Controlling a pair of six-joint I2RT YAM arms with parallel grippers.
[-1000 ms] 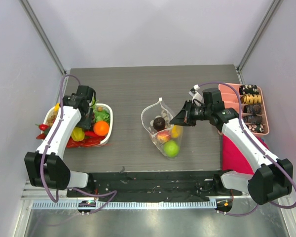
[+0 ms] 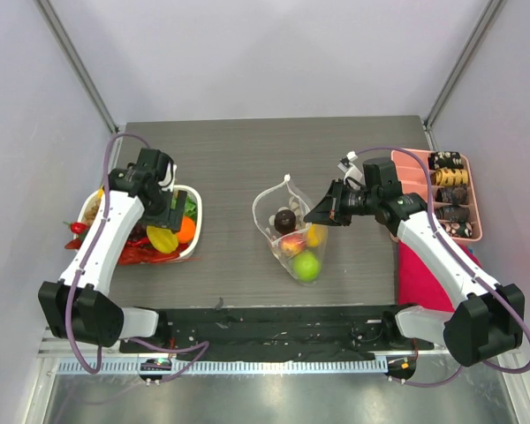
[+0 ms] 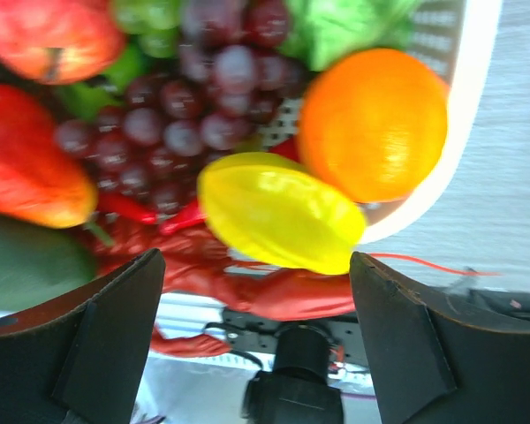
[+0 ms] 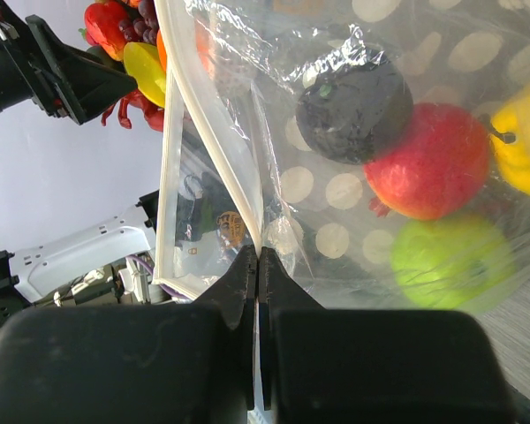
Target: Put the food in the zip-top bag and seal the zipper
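Observation:
My left gripper (image 2: 172, 212) is over the food basket (image 3: 459, 115), open above a yellow starfruit (image 3: 278, 212) and an orange (image 3: 371, 124), with grapes, peppers and greens around. My right gripper is shut on the rim of the zip top bag (image 2: 274, 203), holding it upright and open. Inside the bag are a dark avocado (image 4: 353, 110), a red apple (image 4: 428, 163), a green apple (image 4: 450, 261) and a yellow pepper (image 4: 521, 146).
A pink bin (image 2: 406, 172) of patterned rolls and a red cloth (image 2: 415, 278) sit at the right. The table (image 2: 221, 159) between basket and bag is clear.
My left gripper has shifted slightly right since about a second ago, over the starfruit and orange. The right arm and bag are unchanged.

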